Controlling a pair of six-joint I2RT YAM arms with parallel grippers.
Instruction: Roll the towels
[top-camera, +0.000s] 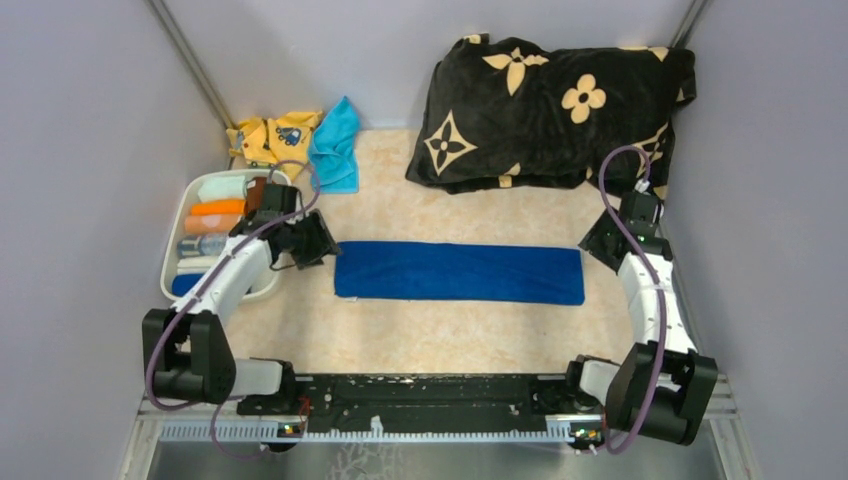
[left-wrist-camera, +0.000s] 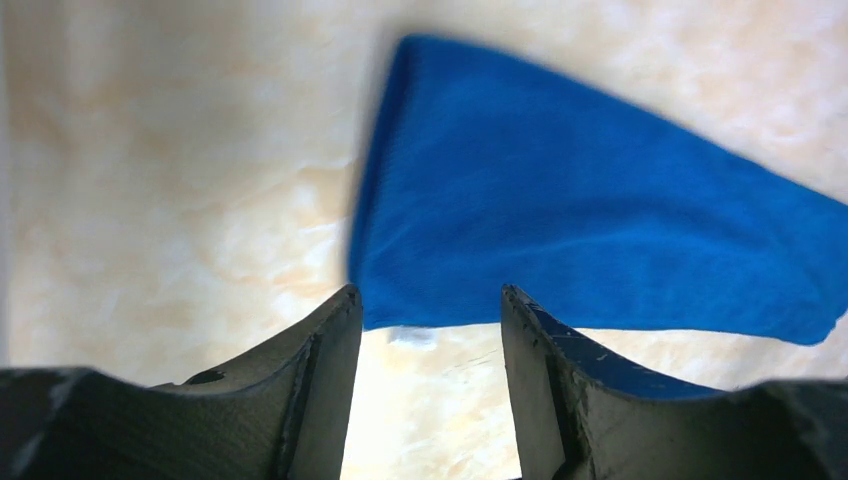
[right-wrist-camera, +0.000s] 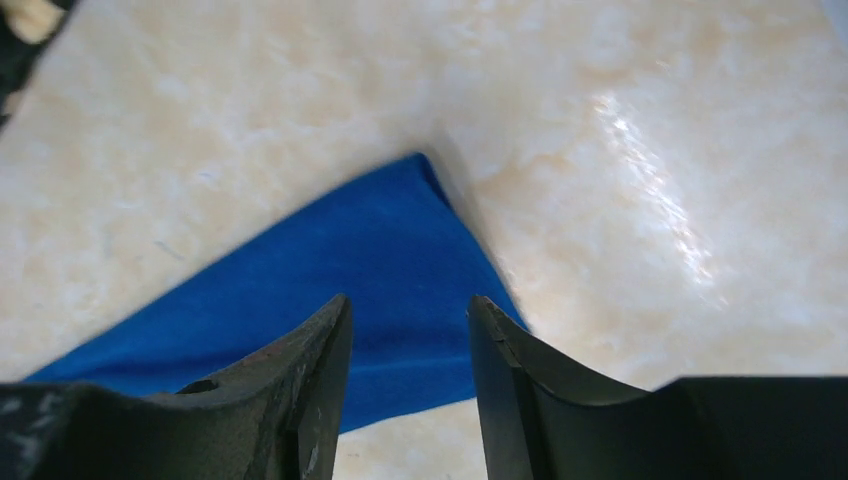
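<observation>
A blue towel (top-camera: 460, 272) lies as a long flat strip across the middle of the table, its short ends to the left and right. Off its left end hangs my left gripper (top-camera: 328, 250), open. Seen from the left wrist, the open left gripper has the towel's end and a small white tag (left-wrist-camera: 413, 336) below and beyond its fingers. My right gripper (top-camera: 588, 248) is at the far right corner of the strip. In the right wrist view the right gripper stands open above the towel (right-wrist-camera: 390, 260), holding nothing.
At the left a white bin (top-camera: 172, 245) holds several rolled towels, partly under my left arm. A yellow cloth (top-camera: 290, 138) and a light blue cloth (top-camera: 336, 150) lie behind it. A black patterned blanket (top-camera: 550, 120) fills the back right. The table's front strip is clear.
</observation>
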